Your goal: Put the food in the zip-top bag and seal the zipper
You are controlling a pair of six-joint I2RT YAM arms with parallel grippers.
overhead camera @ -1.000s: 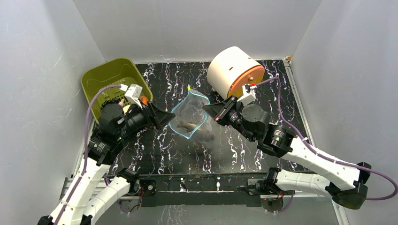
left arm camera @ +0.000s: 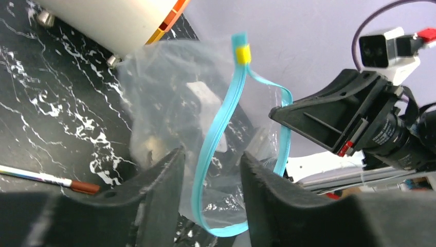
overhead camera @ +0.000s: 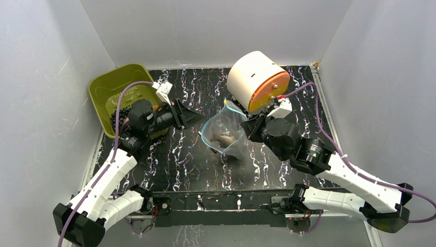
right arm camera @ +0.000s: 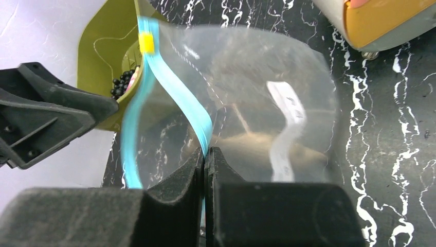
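Note:
The clear zip top bag with blue zipper and yellow slider hangs open over the table, a tan food item inside. My right gripper is shut on the bag's blue rim at its right side in the top view. My left gripper is part open just left of the bag; in the left wrist view the near zipper rim lies beyond and between its blurred fingertips, not visibly gripped.
A green bin with grapes stands at back left. A white-and-orange cylinder sits at back right, near the right arm. A marker lies on the table beside the bag.
My right gripper has moved right with the bag, which shifted the same way. My left gripper has moved slightly right and up in the top view; the bag is now apart from it.

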